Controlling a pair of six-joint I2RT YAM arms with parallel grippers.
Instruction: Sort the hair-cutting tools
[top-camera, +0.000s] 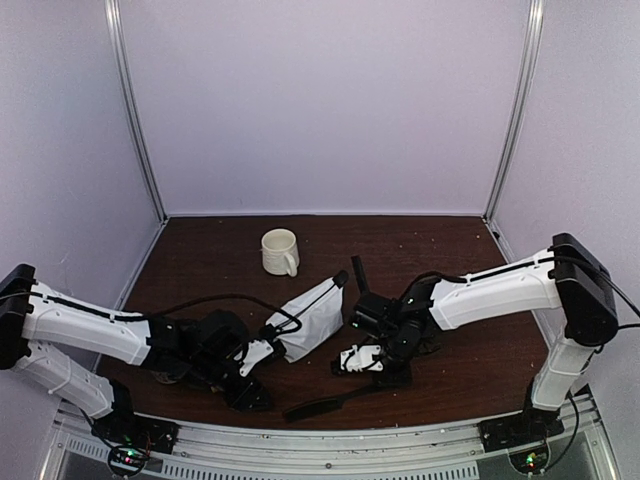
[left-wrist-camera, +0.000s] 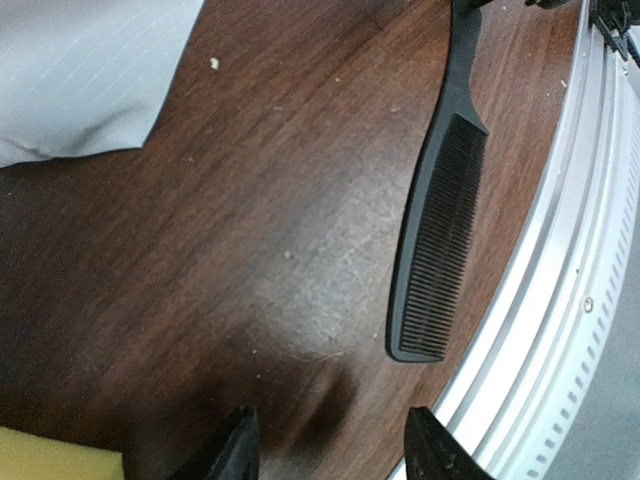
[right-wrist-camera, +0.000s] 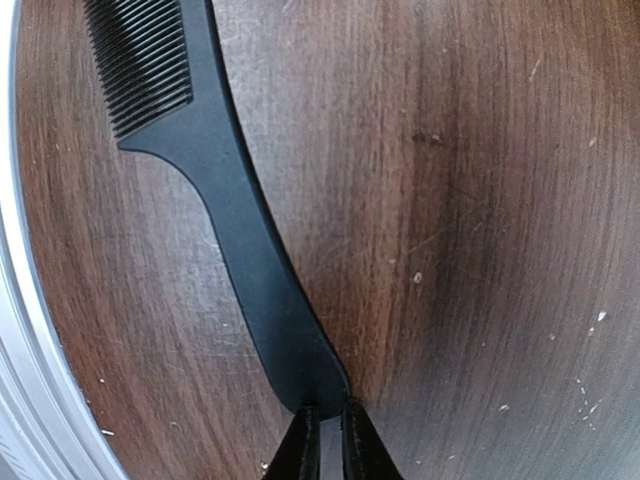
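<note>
A black comb (top-camera: 322, 405) lies flat along the table's front edge, its teeth end toward my left side and its handle toward my right. My left gripper is part open above bare table just short of the teeth end of the comb (left-wrist-camera: 437, 240), nothing between its fingers. My right gripper is at the rounded tip of the comb's handle (right-wrist-camera: 265, 290), fingertips close together and touching it; whether it grips the comb is unclear. A yellow object (left-wrist-camera: 50, 460) shows at the left wrist view's lower left.
A white cloth or pouch (top-camera: 310, 320) lies in the centre, with a dark long item behind my right arm. A white mug (top-camera: 280, 250) stands at the back. The metal rail (left-wrist-camera: 540, 360) borders the front edge. The back corners are clear.
</note>
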